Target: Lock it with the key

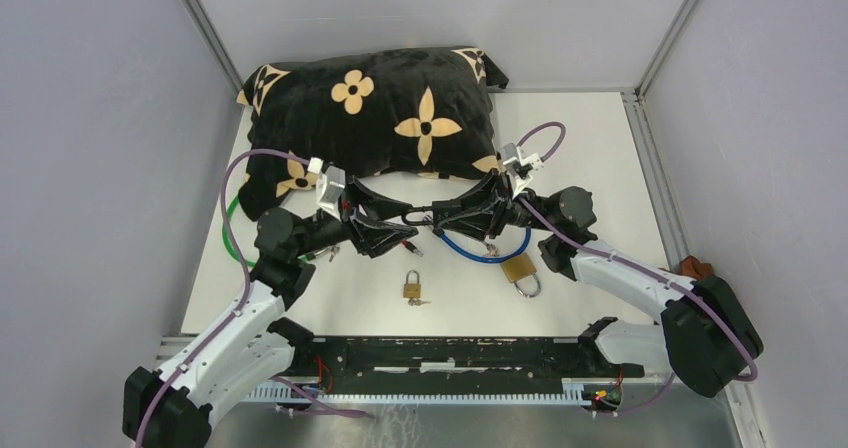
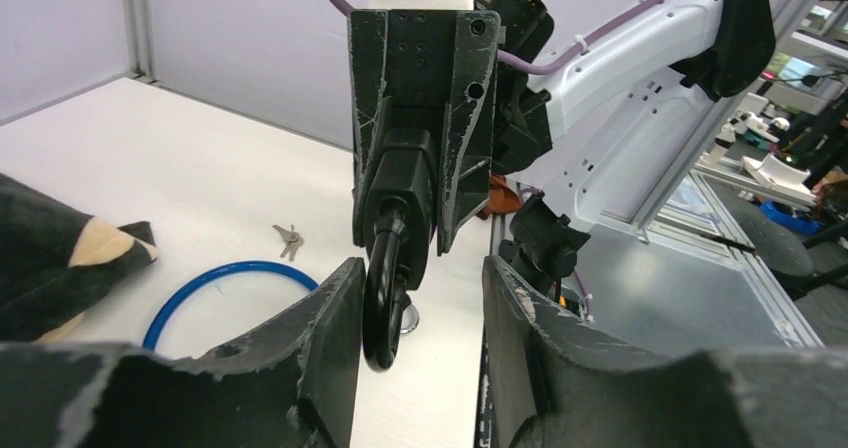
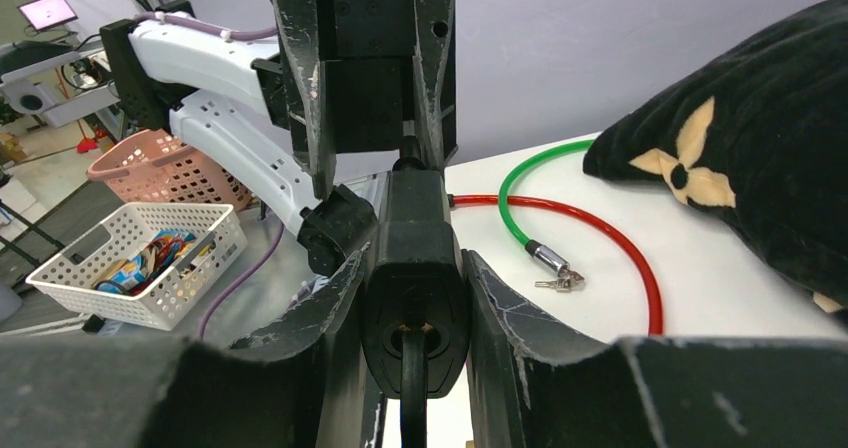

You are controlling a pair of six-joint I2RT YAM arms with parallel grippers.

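Observation:
A black padlock (image 3: pixel 415 268) with a U-shaped shackle hangs in the air between my arms. My right gripper (image 1: pixel 440 216) is shut on its body, one finger pressed to each side. From the body the black shackle (image 2: pixel 381 303) points towards my left gripper (image 1: pixel 413 218), which stands open with its fingers (image 2: pixel 335 343) on either side and nothing gripped. In the right wrist view, a thin dark piece (image 3: pixel 413 393) sticks out of the round opening in the padlock's near end. I cannot tell whether it is a key.
A small brass padlock (image 1: pixel 412 290) and a larger one (image 1: pixel 519 268) lie on the white table. Blue (image 2: pixel 240 268), green (image 3: pixel 515 193) and red (image 3: pixel 610 230) cable locks lie around them. A dark pillow (image 1: pixel 375 123) fills the back. The front table strip is mostly clear.

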